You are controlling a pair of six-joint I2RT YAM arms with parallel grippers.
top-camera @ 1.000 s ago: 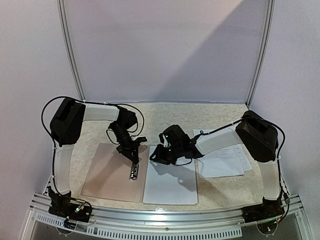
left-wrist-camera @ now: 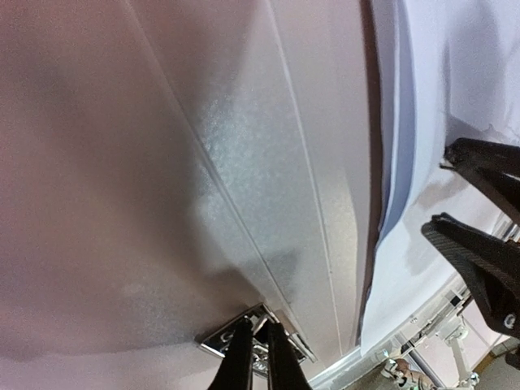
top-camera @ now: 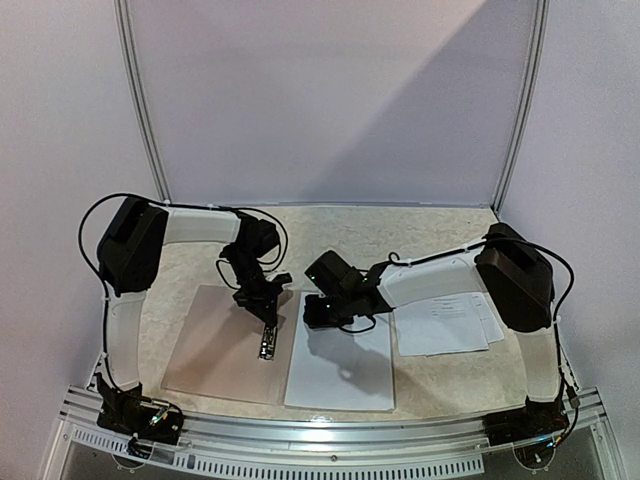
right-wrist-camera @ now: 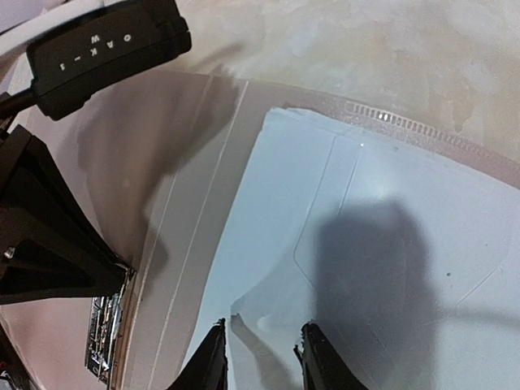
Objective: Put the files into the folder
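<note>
An open translucent pink folder [top-camera: 210, 350] lies on the table, a stack of white paper [top-camera: 340, 375] on its right half. My left gripper is shut on the folder's metal clip [right-wrist-camera: 106, 333] beside the spine. My right gripper stands open low over the upper part of the white paper, nothing visible held between its fingers. In the left wrist view the paper edge is lifted slightly at the spine.
More loose printed sheets [top-camera: 450, 330] lie right of the folder. Bare table shows behind the folder. The metal frame rail [top-camera: 330, 430] runs along the front.
My right arm's wrist has shifted slightly left and up in the top view since about a second ago. The left gripper stays nearly still at the clip.
</note>
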